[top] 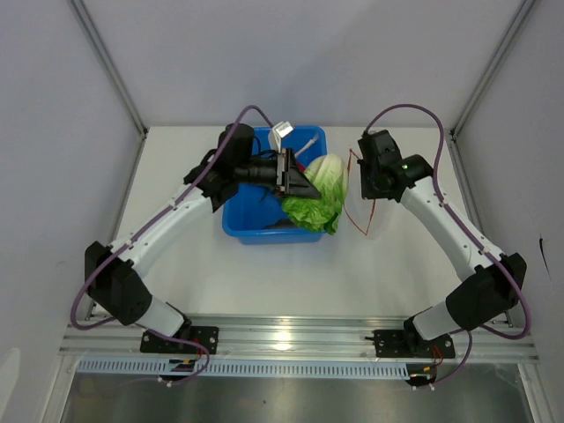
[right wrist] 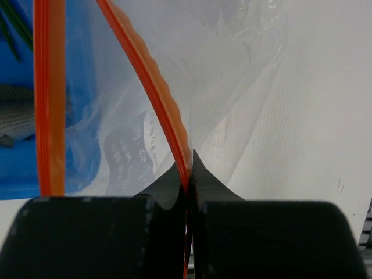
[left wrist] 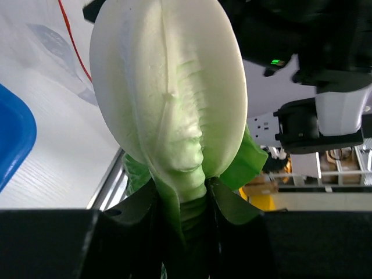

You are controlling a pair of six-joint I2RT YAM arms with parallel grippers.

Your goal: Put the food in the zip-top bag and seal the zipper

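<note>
A pale-green cabbage [top: 317, 194] is lifted over the right side of the blue tray [top: 256, 231], just left of the zip top bag, with my left gripper shut on its leafy end. In the left wrist view its white end fills the middle. My right gripper is shut on one red zipper edge of the clear bag [right wrist: 221, 75]. The bag's other red edge [right wrist: 49, 116] stands apart from it, so the mouth is open; in the top view the bag [top: 366, 216] is upright beside the tray.
In the tray lie a fish [right wrist: 14, 113] and green stalks [right wrist: 17, 26], partly hidden by bag and cabbage. The white table [top: 282, 282] is clear in front and at the left.
</note>
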